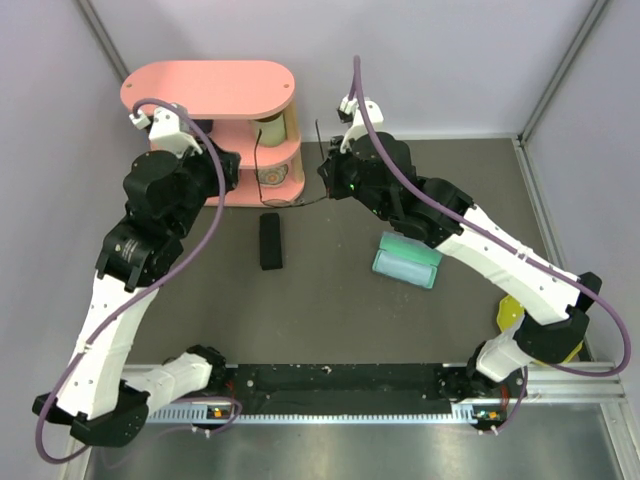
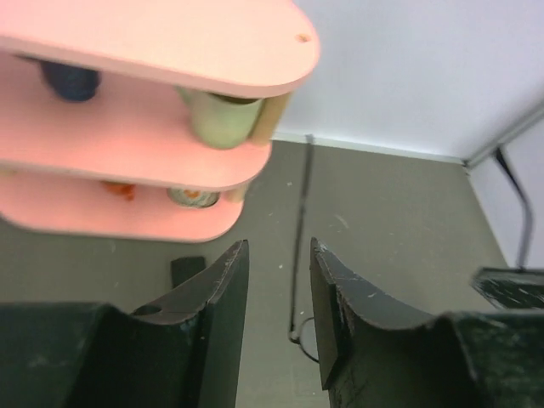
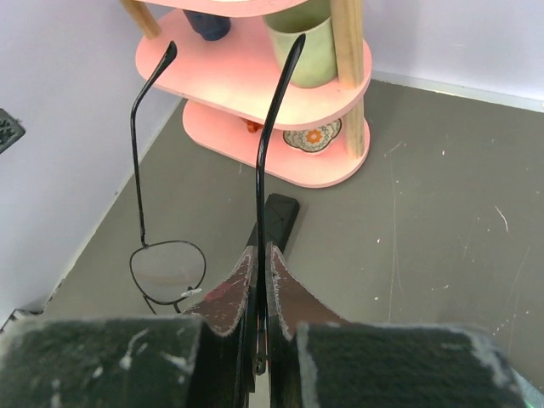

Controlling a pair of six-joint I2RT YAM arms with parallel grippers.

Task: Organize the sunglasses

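Note:
Dark-framed glasses (image 3: 167, 270) hang in the air with both temples standing up. My right gripper is shut on one temple, seen in the right wrist view; a lens and the other temple dangle to the left. My left gripper is left of the glasses in the top view, partly open with nothing seen between its fingers; in its wrist view it faces the glasses, which are blurred. A black case (image 1: 270, 241) lies on the grey floor below. An open teal case (image 1: 407, 260) lies at the right.
A pink tiered shelf (image 1: 205, 85) stands at the back left, holding a green cup (image 3: 310, 51), a dark cup (image 3: 208, 24) and a patterned dish (image 3: 310, 136). A yellow object (image 1: 510, 315) lies at the right edge. The middle floor is mostly clear.

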